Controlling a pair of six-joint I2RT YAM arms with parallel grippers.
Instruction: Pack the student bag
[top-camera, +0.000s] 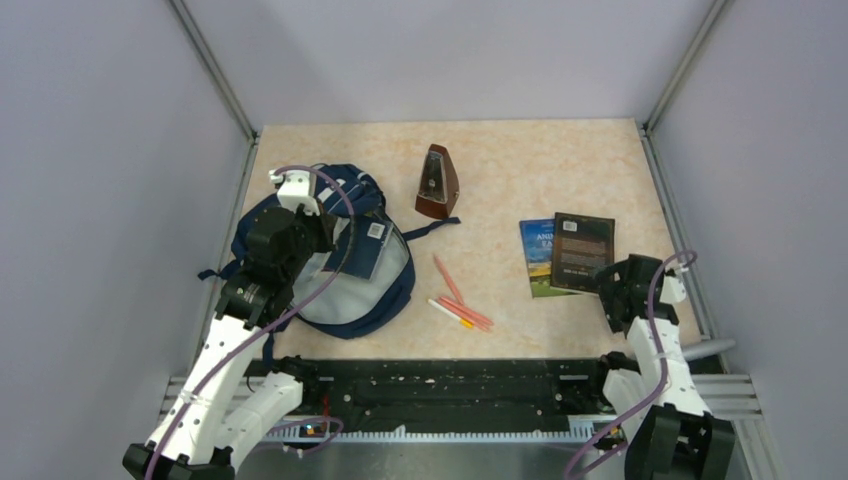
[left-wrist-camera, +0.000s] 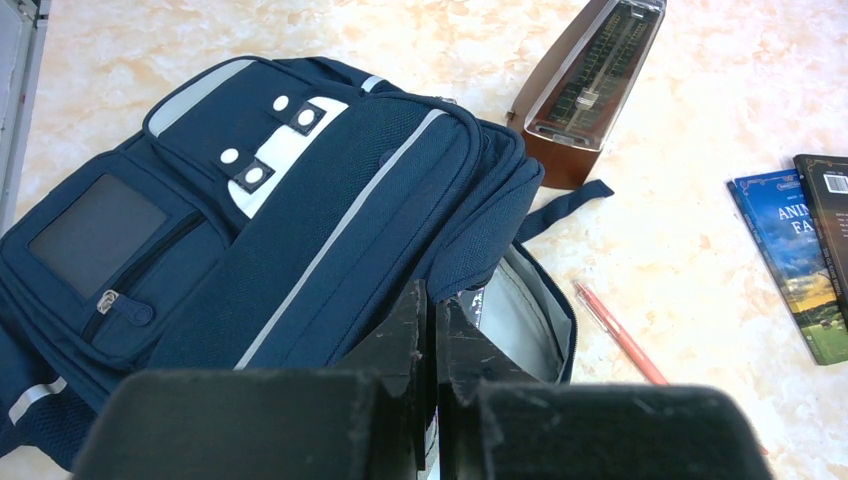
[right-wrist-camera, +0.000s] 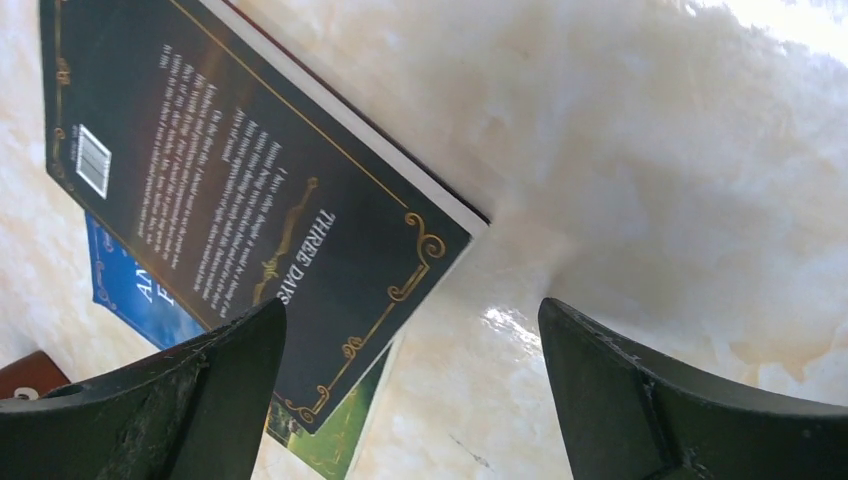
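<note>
The navy backpack (top-camera: 380, 300) lies open on the left of the table, a dark book (top-camera: 355, 250) inside. My left gripper is shut on the edge of the bag's navy fabric flap (left-wrist-camera: 480, 220). At the right, a black book (top-camera: 582, 245) lies over a blue-green book (top-camera: 535, 250); its back cover shows in the right wrist view. My right gripper hangs open just beside them at the right, nothing between its fingers.
A wooden metronome (top-camera: 437, 185) stands at the back middle. Pink pens (top-camera: 463, 311) and a white-and-yellow marker (top-camera: 445, 309) lie beside the bag. The back right of the table is clear.
</note>
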